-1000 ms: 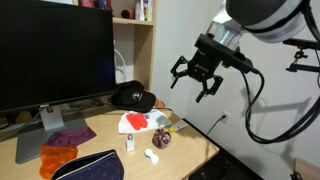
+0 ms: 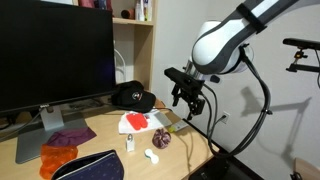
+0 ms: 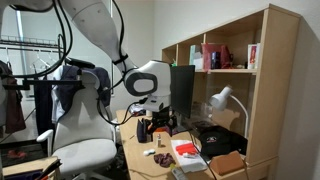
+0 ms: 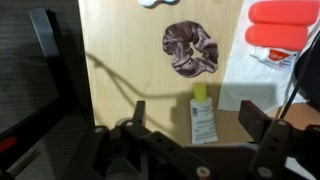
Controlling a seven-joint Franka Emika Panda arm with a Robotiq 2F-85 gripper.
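My gripper is open, its dark fingers wide apart with nothing held. In the wrist view a white object with a yellow end [image 4: 203, 122] lies on the table below, seen between the fingers. Exterior view 1 has the gripper [image 2: 184, 103] in the air above the right part of the table. A dark mauve scrunchie [image 2: 161, 139] rests on the wood; from the wrist, the same scrunchie [image 4: 190, 48] appears beyond the yellow-ended object. Beside them a white cloth [image 4: 242, 75] carries red items [image 4: 283, 36].
A black cap [image 2: 132, 97] sits at the back by the shelf. The monitor [image 2: 55, 55] stands at left, with an orange cloth [image 2: 58, 159] and a dark pouch [image 2: 92, 167] before it. A small white bottle [image 2: 130, 143] and a white piece [image 2: 151, 155] lie mid-table.
The arm has come down and to the left in exterior view 1, bringing the open gripper lower and nearer the table's right edge. The table objects have not visibly moved.
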